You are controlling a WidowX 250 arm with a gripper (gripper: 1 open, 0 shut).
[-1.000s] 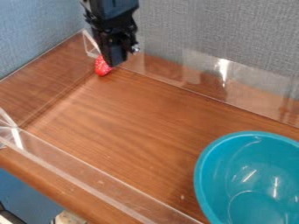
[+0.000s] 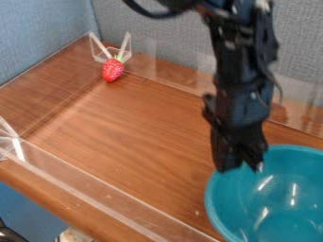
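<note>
My black gripper [image 2: 240, 151] hangs low at the right, its tip just above or at the upper rim of the teal bowl [image 2: 271, 203], blurred by motion; it looks shut, and nothing shows clearly between its fingers. A red strawberry [image 2: 112, 68] sits at the back left of the wooden surface, by a clear corner piece.
Clear plastic walls edge the wooden tray [image 2: 127, 132], with grey and blue padded panels behind. The middle and left of the wood are otherwise bare.
The arm has swept from the back left near the strawberry down and right to the bowl. The strawberry and bowl look unmoved.
</note>
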